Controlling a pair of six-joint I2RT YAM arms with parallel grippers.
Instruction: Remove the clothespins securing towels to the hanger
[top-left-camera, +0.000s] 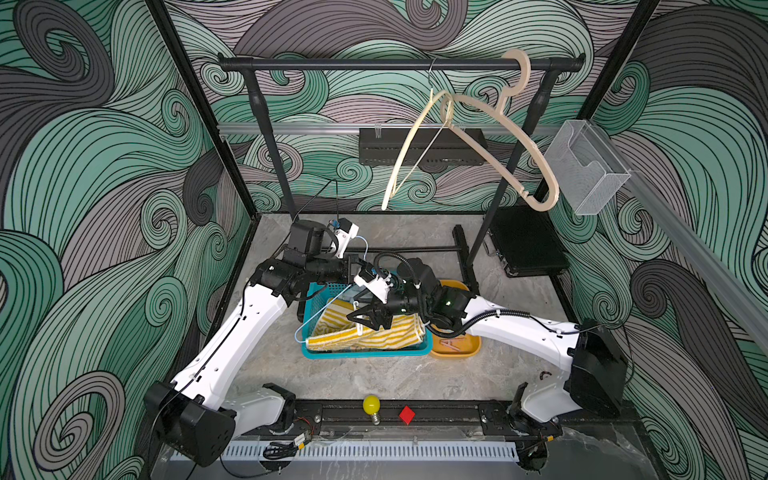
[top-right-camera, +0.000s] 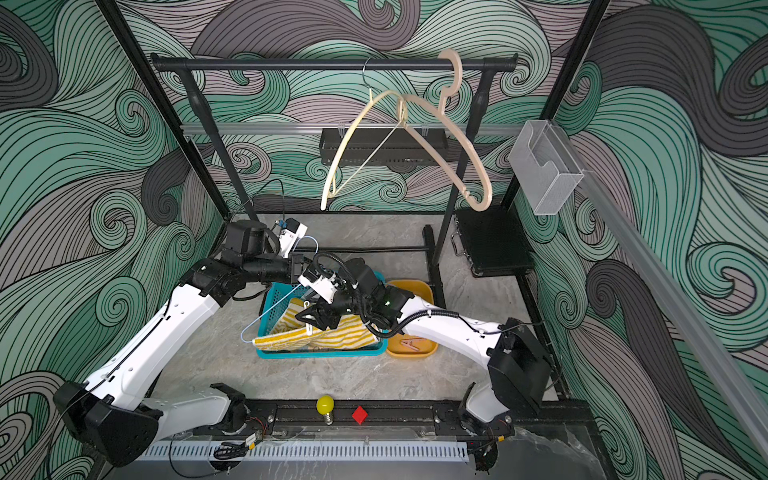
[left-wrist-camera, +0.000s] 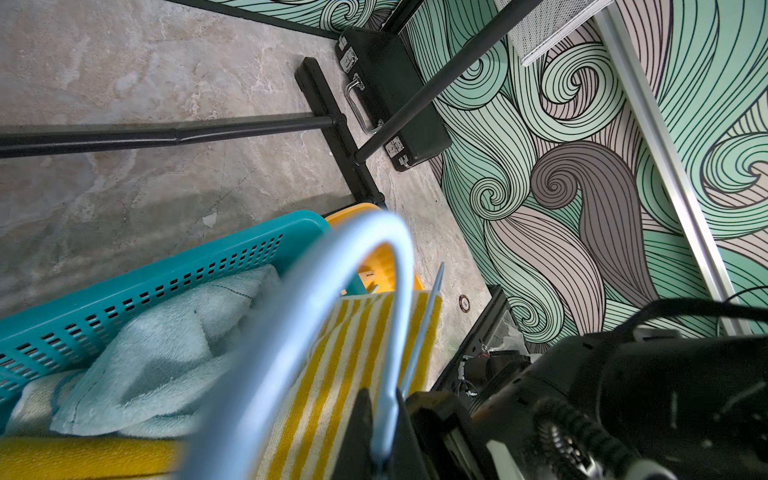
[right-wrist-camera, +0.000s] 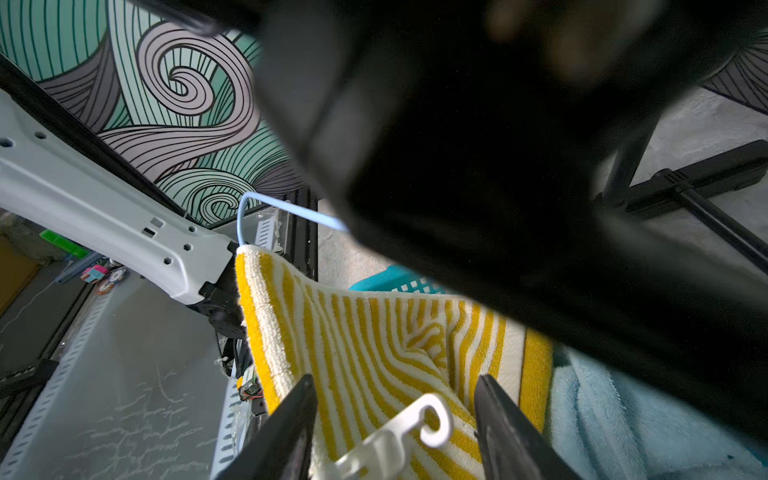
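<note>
A light blue hanger (left-wrist-camera: 300, 300) rises from my left gripper, which is shut on it. The yellow-striped towel (right-wrist-camera: 376, 344) hangs by the hanger over the teal basket (left-wrist-camera: 160, 280). My right gripper is part open over the towel, a white clothespin (right-wrist-camera: 388, 444) between its fingers; whether it grips the clothespin is unclear. A light blue towel (left-wrist-camera: 160, 360) lies in the basket.
An orange bin (top-left-camera: 456, 344) with a few pink items stands right of the basket. Beige hangers (top-left-camera: 400, 160) hang from the black rack (top-left-camera: 336, 62). A yellow bulb (top-left-camera: 371, 405) lies at the front edge.
</note>
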